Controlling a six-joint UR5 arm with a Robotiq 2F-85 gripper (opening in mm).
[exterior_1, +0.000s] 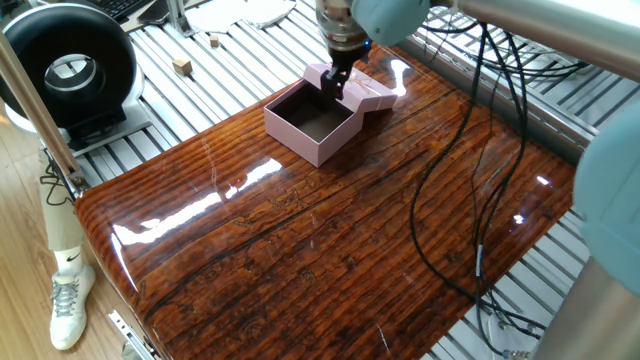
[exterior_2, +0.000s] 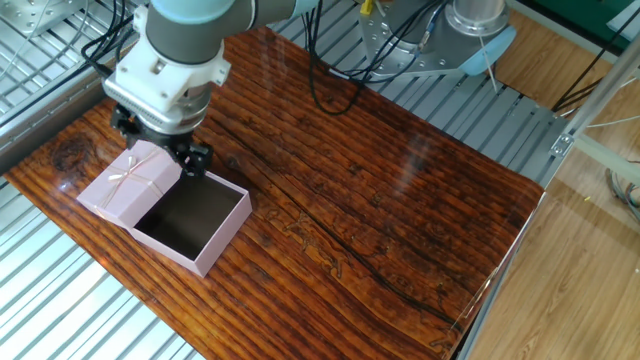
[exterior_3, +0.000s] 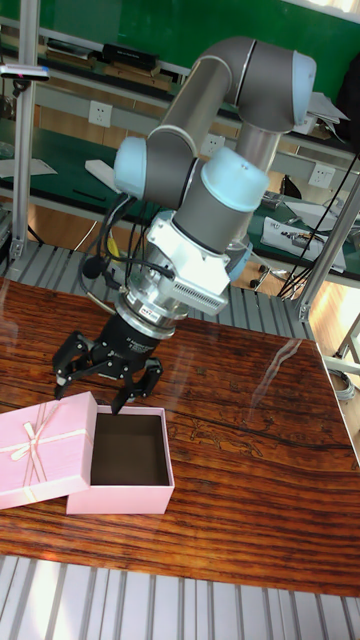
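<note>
On the wooden table sits a pink open box (exterior_1: 316, 140), its dark inside empty as far as it shows. Its pink lid (exterior_2: 112, 192), tied with a pale ribbon, leans tilted on one edge of the box. My black gripper (exterior_3: 94, 397) hangs over the edge where lid and box meet. The fingers (exterior_3: 151, 380) stand spread apart in exterior view 3, and nothing shows between them. Lid and gripper overlap in exterior view 2, so whether they touch is unclear.
Most of the glossy wooden table (exterior_2: 370, 230) is bare. Black cables (exterior_1: 425, 225) hang from the arm over one side. Small wooden blocks (exterior_1: 182, 67) lie on the slatted metal surface beyond the table, near a large black ring-shaped object (exterior_1: 70, 75).
</note>
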